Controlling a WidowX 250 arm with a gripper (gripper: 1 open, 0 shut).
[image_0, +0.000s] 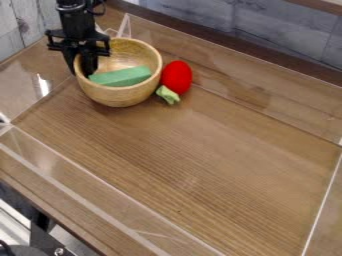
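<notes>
My gripper is at the top left, shut on the left rim of a tan bowl, which looks slightly tilted. A green oblong block lies inside the bowl. The fingertips are small and partly hidden against the rim. A red oval object sits just right of the bowl, with a small light-green piece below it.
The wooden table is clear across the middle, right and front. A pale, thin object stands behind the bowl at the top, too small to make out.
</notes>
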